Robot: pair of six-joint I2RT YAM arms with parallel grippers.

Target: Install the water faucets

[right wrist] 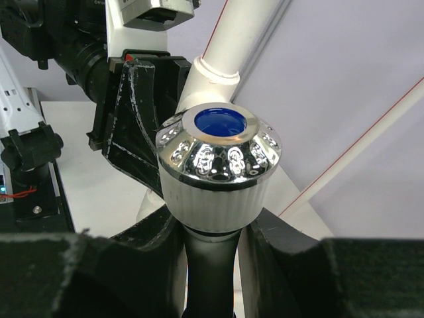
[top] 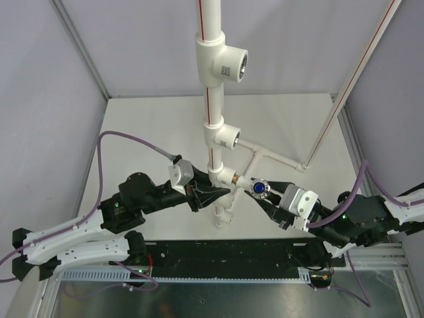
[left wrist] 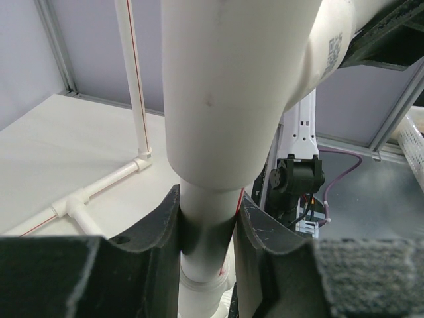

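My left gripper (top: pixel 211 193) is shut on the white vertical pipe (left wrist: pixel 205 233), just below a tee whose side outlet (top: pixel 227 176) points right; in the left wrist view that pipe fills the middle between the fingers. My right gripper is shut on a faucet (right wrist: pixel 212 192) with a chrome cap and blue top. In the top view the faucet's brass thread (top: pixel 236 179) is at the mouth of that tee outlet; whether it sits inside cannot be told.
Two further tees with side sockets (top: pixel 232 63) (top: pixel 227 136) are higher on the pipe. A thin white pipe frame (top: pixel 278 156) stands behind on the white board (top: pixel 146 126), whose left part is clear.
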